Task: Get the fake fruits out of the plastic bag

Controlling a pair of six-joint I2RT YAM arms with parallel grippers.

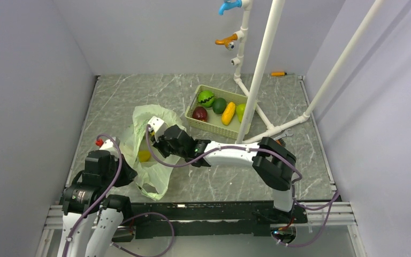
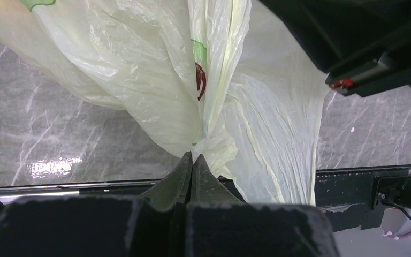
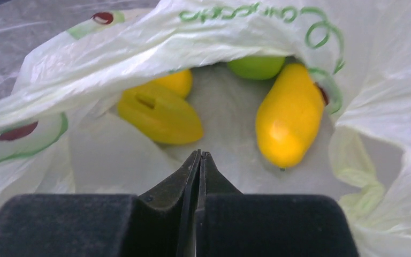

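The pale plastic bag (image 1: 158,179) lies on the left half of the table, its mouth toward the right arm. Inside it, in the right wrist view, are a yellow mango (image 3: 289,120) at the right, a yellow fruit (image 3: 163,115) at the left with another yellow fruit (image 3: 177,81) behind it, and a partly covered green fruit (image 3: 257,67). My right gripper points into the bag, shut with nothing between its fingers; the mango lies beyond and right of the tips. My left gripper is shut on a gathered fold of the bag's edge.
A pale basket (image 1: 208,127) holding several fruits stands right of the bag. White pipes (image 1: 259,64) rise on its right side. A wrench (image 1: 286,135) lies under the right arm's far side. Front table is clear right of the bag.
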